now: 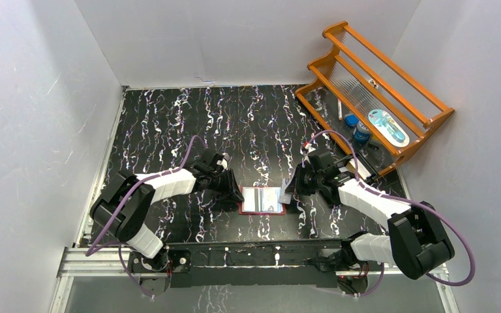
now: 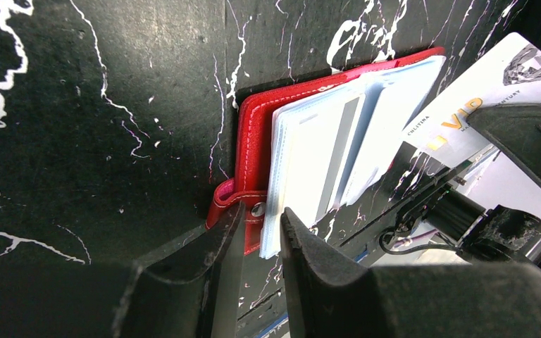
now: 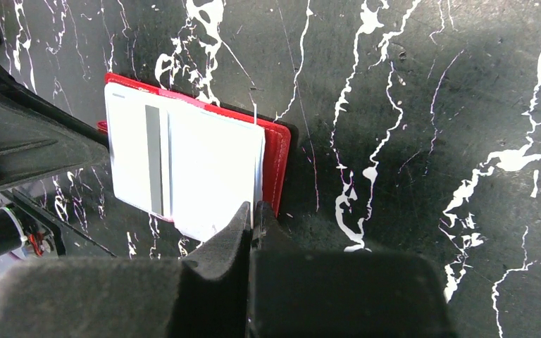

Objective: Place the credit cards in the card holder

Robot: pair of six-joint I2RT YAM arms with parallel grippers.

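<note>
The red card holder [image 1: 241, 212] lies opened out on the dark table between both arms, its clear sleeves [image 2: 324, 151] facing up. At its left end is my left gripper, the fingers parted with the holder's edge and sleeve corner showing in the gap. My right gripper is shut on a white credit card [image 2: 504, 84] with gold VIP lettering. That card is tilted over the holder's right end and appears edge-on as a thin line in the right wrist view. Whether its lower edge is inside a sleeve cannot be told.
A wooden rack [image 1: 378, 78] stands at the back right, with a blue jar [image 1: 361, 134] and other small items beneath it. Behind the holder the table [image 1: 189, 117] is clear. The black front rail [image 1: 254, 254] runs along the near edge.
</note>
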